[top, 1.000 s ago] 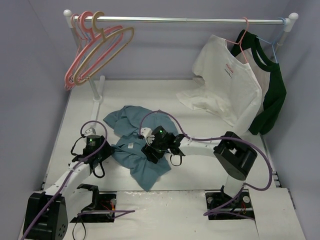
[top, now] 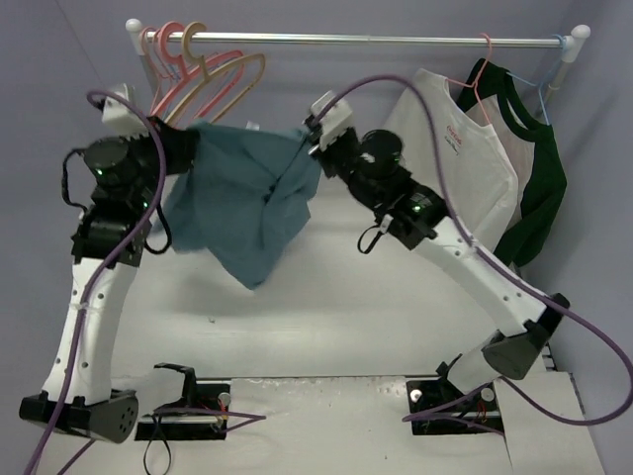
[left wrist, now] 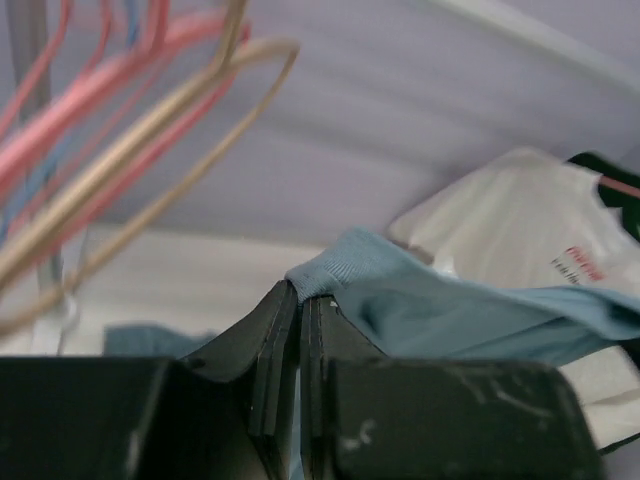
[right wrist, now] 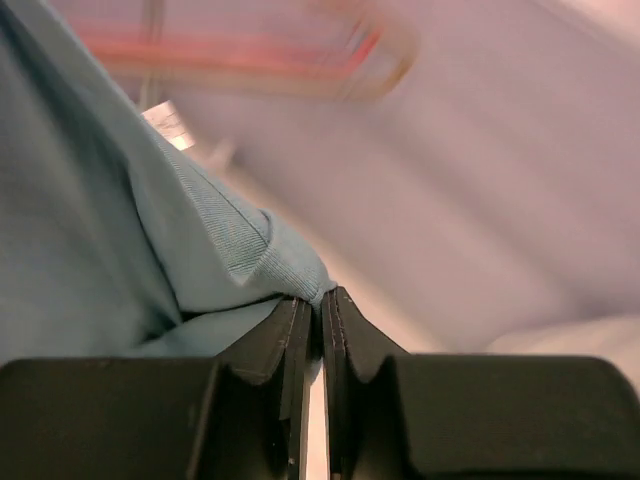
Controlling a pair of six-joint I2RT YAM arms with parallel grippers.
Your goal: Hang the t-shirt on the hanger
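Note:
A teal t-shirt (top: 242, 193) hangs in the air, stretched between both grippers, its lower end pointing down. My left gripper (top: 188, 148) is shut on its upper left edge; in the left wrist view the shirt's cloth (left wrist: 375, 270) comes out from between the fingertips. On the upper right edge, my right gripper (top: 315, 139) is shut too, with a gathered fold (right wrist: 290, 270) pinched in it. Pink and beige hangers (top: 223, 71) hang at the rail's left end, partly hidden behind the left arm and shirt.
A metal rail (top: 366, 40) runs across the top. At its right end hang a white shirt (top: 445, 148) and a green-and-white shirt (top: 544, 183) on hangers. Below, the white table (top: 297, 336) is clear.
Both arms have risen from the table toward the rail. The teal shirt, flat on the table before, is lifted and stretched between the grippers.

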